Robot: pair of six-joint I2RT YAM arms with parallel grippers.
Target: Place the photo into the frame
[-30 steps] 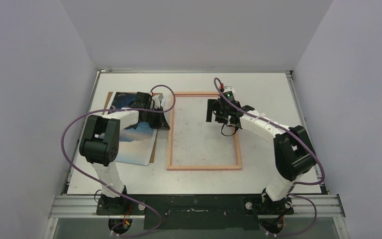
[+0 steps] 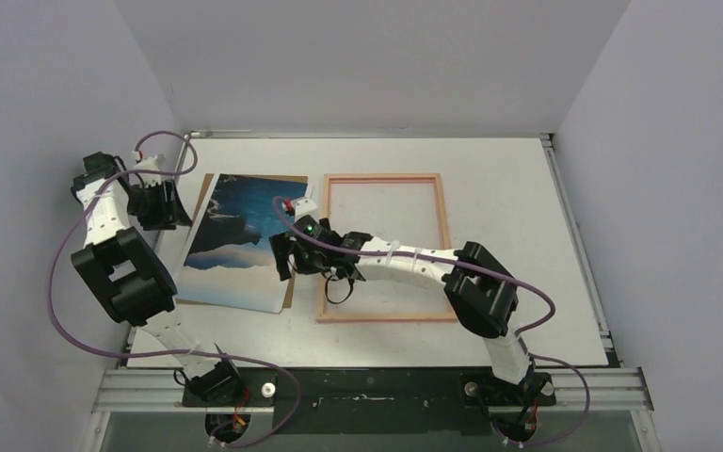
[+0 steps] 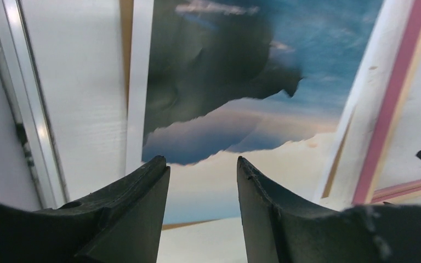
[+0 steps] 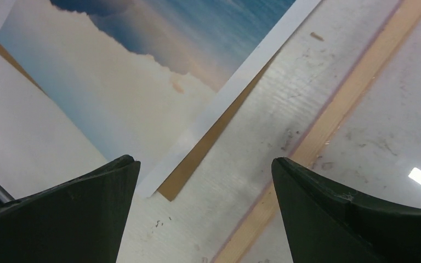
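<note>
The photo point(image 2: 235, 247), a blue, black and cream print with a white border, lies flat on the left of the table, over a brown board point(image 4: 197, 159) whose edges stick out. To its right lies the empty wooden frame point(image 2: 386, 317). My left gripper hangs above the photo's left side, its fingers parted with nothing between them. Over the gap between photo and frame, near the photo's right edge, my right gripper stands open and empty. Its arm covers part of the frame in the top view.
A metal rail point(image 3: 27, 104) and a grey wall point(image 2: 38, 245) bound the table close to the left arm. The white table point(image 2: 508, 207) is clear to the right of the frame.
My left gripper has swung left from the frame's left edge, across the photo to its left side. My right gripper has moved left from over the frame toward the photo. Photo and frame look unmoved.
</note>
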